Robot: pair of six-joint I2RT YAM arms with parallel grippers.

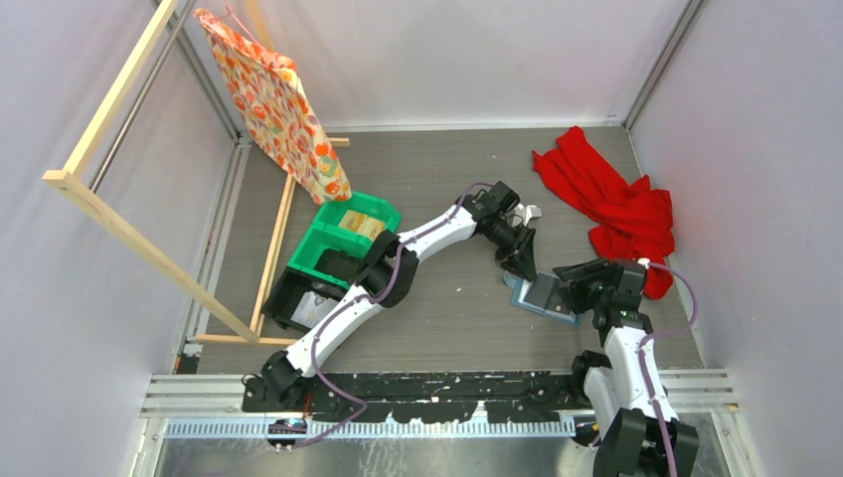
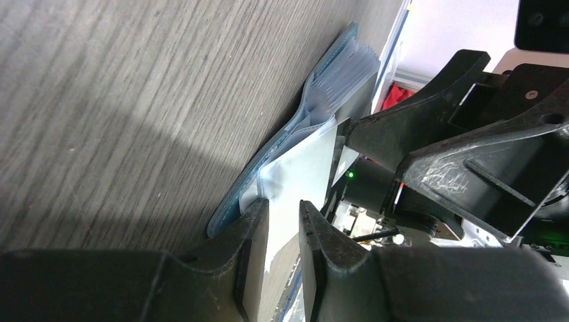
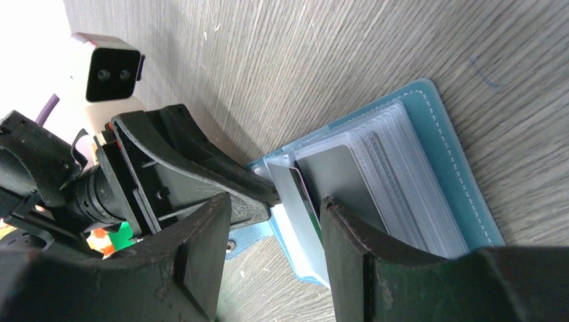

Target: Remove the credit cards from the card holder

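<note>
The light-blue card holder (image 1: 550,311) lies open on the table with clear sleeves (image 3: 412,181). A dark card (image 3: 335,171) shows inside a sleeve. In the right wrist view, a thin grey card (image 3: 298,204) stands tilted up from the holder, between the spread fingers of my open right gripper and nearer the right-hand finger. My left gripper is part open at the holder's edge, with a whitish panel (image 2: 295,168) showing behind and between its fingertips. Whether either gripper touches a card is unclear.
A crumpled red cloth (image 1: 606,194) lies behind my right arm. To the left stand a green bin (image 1: 316,238) and a black bin (image 1: 281,303), beside a wooden frame (image 1: 124,224) with a patterned cloth (image 1: 273,104). The table's middle is clear.
</note>
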